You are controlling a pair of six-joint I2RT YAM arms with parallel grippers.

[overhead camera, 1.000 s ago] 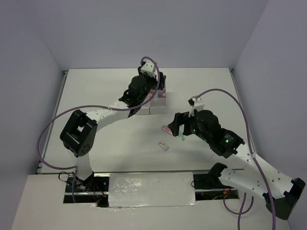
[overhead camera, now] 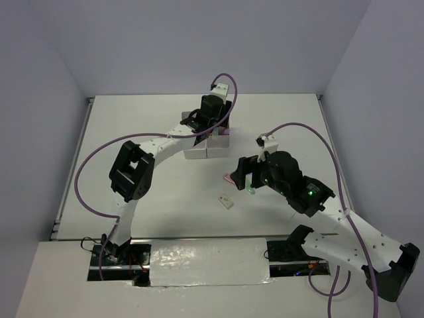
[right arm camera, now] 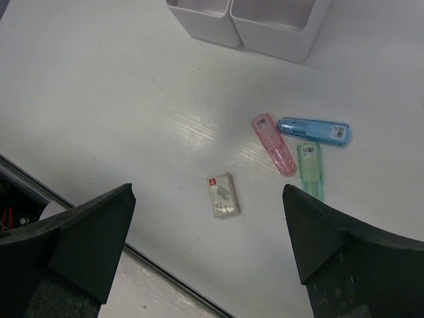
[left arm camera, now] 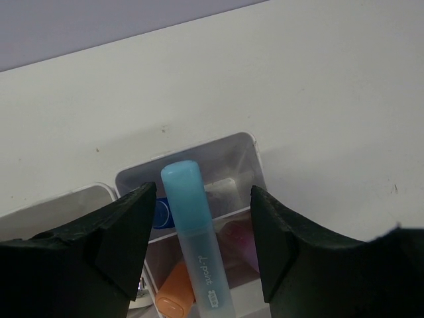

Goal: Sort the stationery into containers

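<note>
My left gripper stands open over the sectioned container (left arm camera: 238,139), its fingers either side of an upright light blue marker (left arm camera: 207,271). An orange item (left arm camera: 173,295) and a pink item (left arm camera: 244,240) share a compartment; a dark blue item (left arm camera: 161,213) sits in the rear one. My right gripper is open above the table, where a pink marker (right arm camera: 275,147), a blue marker (right arm camera: 313,130), a green marker (right arm camera: 310,173) and a small pale packet (right arm camera: 222,195) lie.
The white containers (right arm camera: 278,40) stand together at the middle back. The table (overhead camera: 126,119) is clear to the left and along the right side. The front edge rail runs below the loose items.
Over the last second my left arm has shifted to the right, over the container's back right part. The right arm looks nearly still.
</note>
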